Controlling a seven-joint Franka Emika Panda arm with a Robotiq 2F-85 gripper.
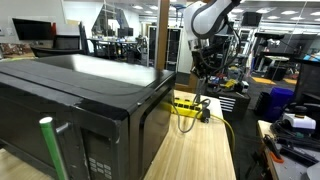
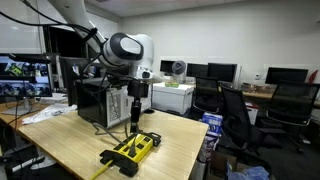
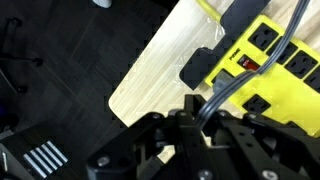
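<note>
A yellow power strip with black ends lies on the wooden table, also seen in exterior view 2. Its black outlets face up in the wrist view, where the yellow casing shows at the right. Above the strip, my gripper points down. In the wrist view the gripper is shut on a grey cable, which runs from its fingertips across the strip to the upper right. The cable's end is hidden by the fingers, and whether it touches an outlet cannot be told.
A large black microwave-like box fills the left of exterior view 1. A yellow cord leads off the strip. Bare table lies beside the strip, with the table's edge close by in the wrist view.
</note>
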